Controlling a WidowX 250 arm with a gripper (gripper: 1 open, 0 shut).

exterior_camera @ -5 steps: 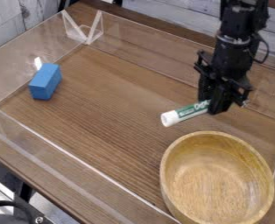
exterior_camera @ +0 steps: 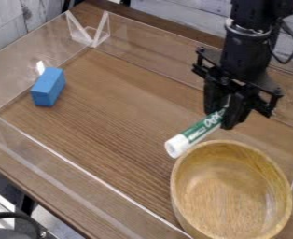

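My black gripper (exterior_camera: 223, 105) hangs at the right of the camera view, shut on a white cylinder with a green label (exterior_camera: 189, 138). The cylinder is tilted, its white end pointing down and left, just above and behind the far rim of a large yellow bowl (exterior_camera: 232, 194) in the lower right. The fingertips are partly hidden by the dark body of the gripper.
A blue block (exterior_camera: 48, 86) lies on the wooden table (exterior_camera: 112, 140) at the left. Clear plastic walls edge the table, with a clear plastic brace (exterior_camera: 90, 28) at the back left. The middle is clear.
The gripper has grown larger and come down toward the front, nearer the bowl, with the cylinder in it. The bowl and blue block have not moved.
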